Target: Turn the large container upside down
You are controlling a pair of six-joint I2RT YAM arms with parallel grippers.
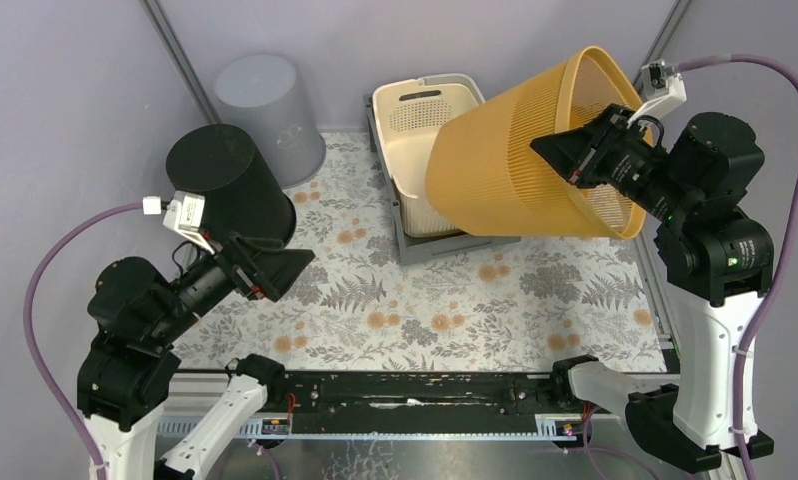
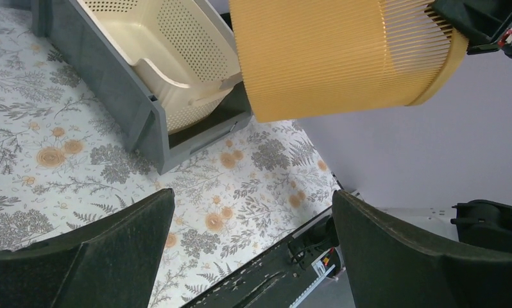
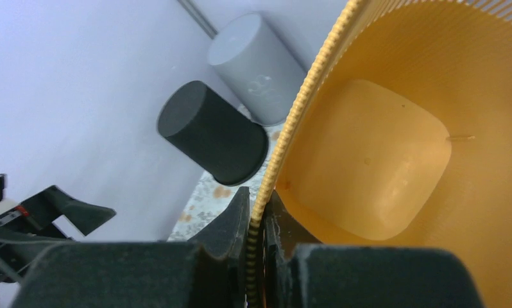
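Note:
The large yellow container (image 1: 495, 150) hangs tilted on its side in the air, its open mouth facing right and its base toward the middle. My right gripper (image 1: 555, 165) is shut on its rim; in the right wrist view the ribbed rim (image 3: 292, 128) runs between the fingers, and the empty inside shows. My left gripper (image 1: 290, 280) stands open at the left, well apart from the container. Between its widely parted fingers in the left wrist view there is only the patterned table, with the yellow container beyond.
A cream basket (image 1: 410, 150) sits in a grey crate (image 1: 445, 248) at the back, partly behind the yellow container. Black (image 1: 225, 180) and grey (image 1: 265, 110) bins stand upside down at the back left. The table's front half (image 1: 415, 320) is clear.

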